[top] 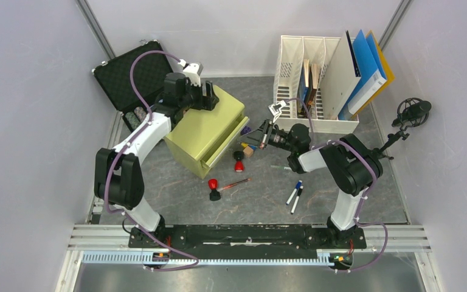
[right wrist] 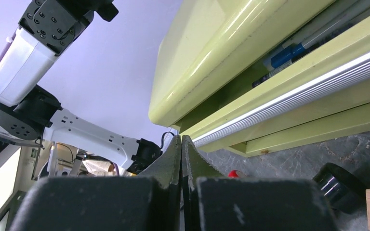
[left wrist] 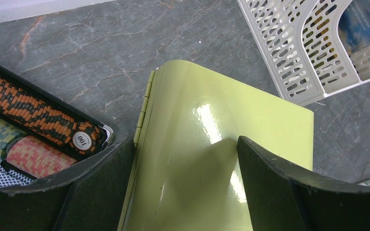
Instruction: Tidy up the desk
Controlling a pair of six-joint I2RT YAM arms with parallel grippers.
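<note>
The yellow-green cabinet [top: 200, 134] stands left of centre with its drawer [top: 225, 146] pulled part way out; pens [right wrist: 298, 50] lie inside. My left gripper [top: 208, 97] is over the cabinet's top, fingers apart on either side of the top near its hinged edge in the left wrist view. My right gripper is shut at the drawer's front lip, its fingertips at the metal handle strip's end in that view; whether they grip it is hard to tell.
An open case [top: 124, 73] of chips is at back left, a white file rack [top: 295, 125] at back right. Stamps [top: 213, 185], markers [top: 297, 201] and a wooden block [top: 249, 152] lie on the desk. A microphone stand [top: 394, 137] is at right.
</note>
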